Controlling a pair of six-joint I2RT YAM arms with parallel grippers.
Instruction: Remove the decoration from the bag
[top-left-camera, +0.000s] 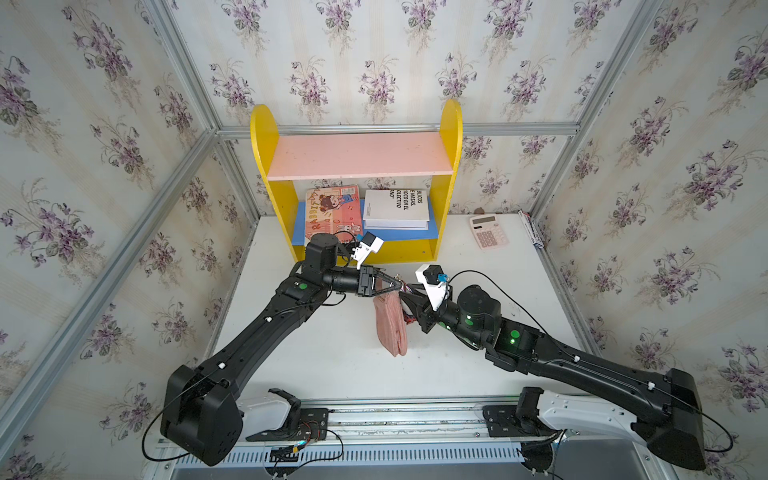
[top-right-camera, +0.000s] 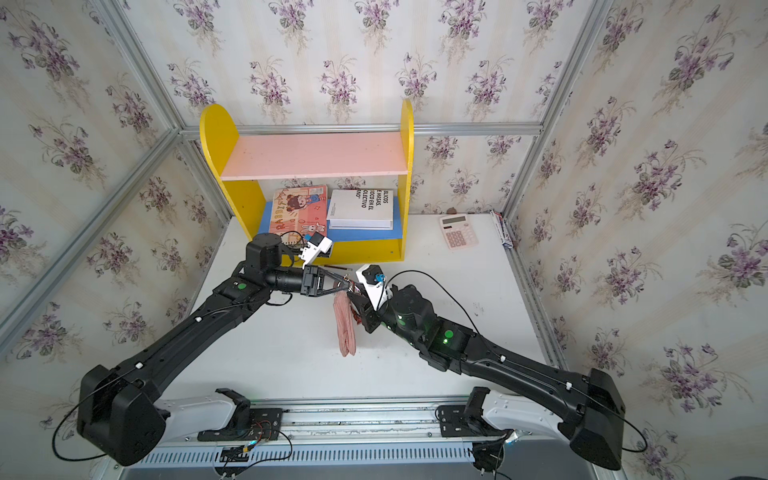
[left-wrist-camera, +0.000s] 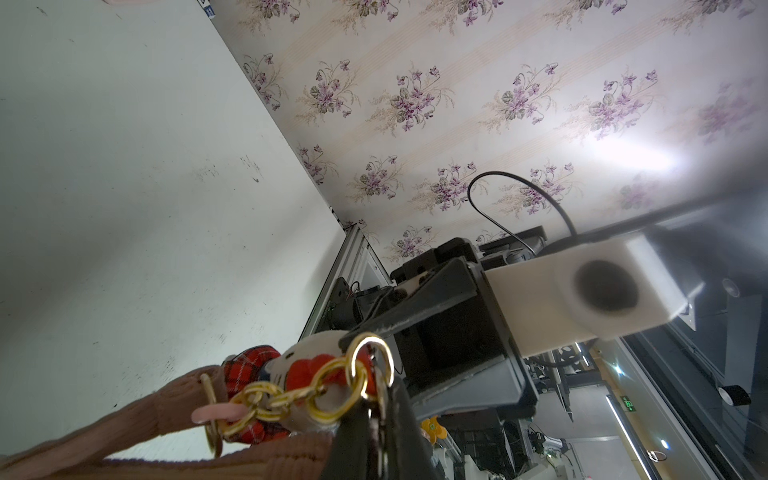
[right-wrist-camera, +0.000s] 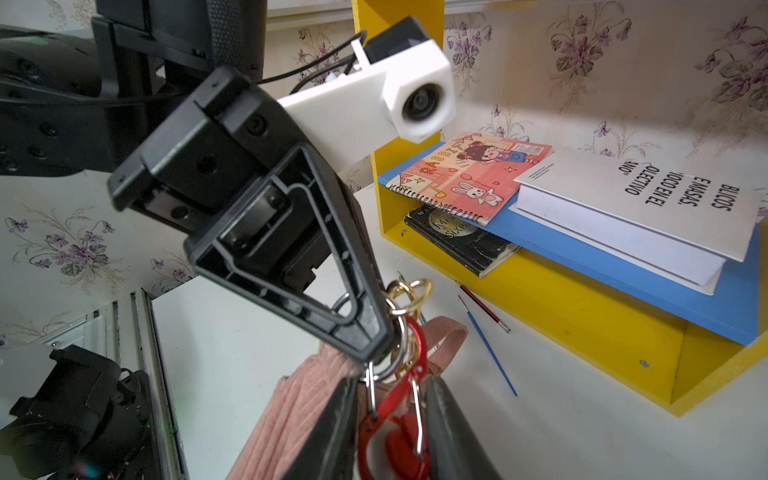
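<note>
The pink bag (top-left-camera: 391, 324) hangs below the two grippers, off the white table. A gold chain (left-wrist-camera: 276, 400) runs from its strap toward my left gripper, whose tips close on the metal rings (right-wrist-camera: 409, 297). The decoration is a plush charm (left-wrist-camera: 300, 364) with white head, red bow and red plaid, hanging beside the bag in the left wrist view. In the right wrist view a red clasp (right-wrist-camera: 417, 352) passes through the rings. My right gripper has the clasp's lower end between its blurred fingers, facing the left gripper closely.
A yellow shelf (top-left-camera: 452, 152) with books (top-left-camera: 396, 206) stands behind the grippers. Two thin brushes (right-wrist-camera: 489, 348) lie near its base. A pink calculator (top-left-camera: 487, 231) is at the back right. The table's right side (top-left-camera: 524, 280) is mostly clear.
</note>
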